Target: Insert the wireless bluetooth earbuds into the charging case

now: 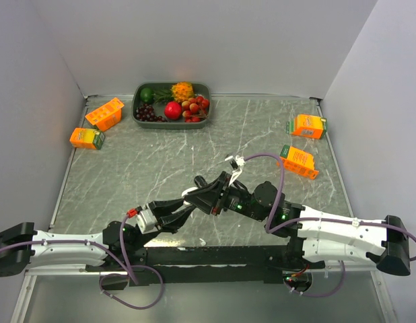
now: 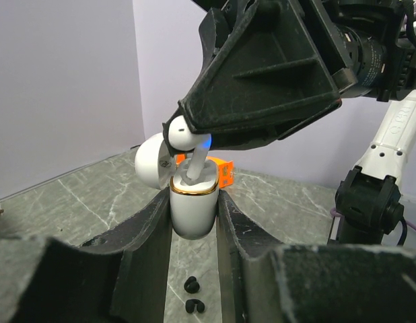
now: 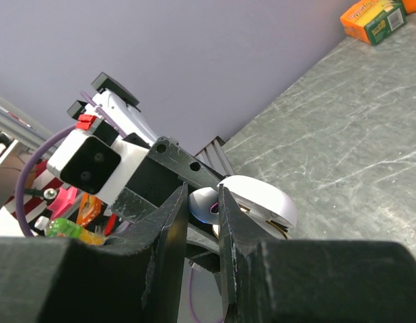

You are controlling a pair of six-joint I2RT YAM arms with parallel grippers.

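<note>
The white charging case (image 2: 193, 214) stands upright in my left gripper, which is shut on it, its lid (image 2: 151, 161) raised behind. Just over it, my right gripper is shut on a white earbud (image 2: 186, 136), whose stem points down at the case's opening with a blue light showing near its top. The stem's lower end meets the case; how deep it is cannot be told. In the top view both grippers meet near the middle front, largely hiding case and earbud.
Orange boxes (image 1: 87, 138) lie on both sides, and a tray of fruit (image 1: 143, 123) at the back. Small dark pieces (image 2: 192, 284) lie on the marble table below the left gripper. The middle-back table is clear.
</note>
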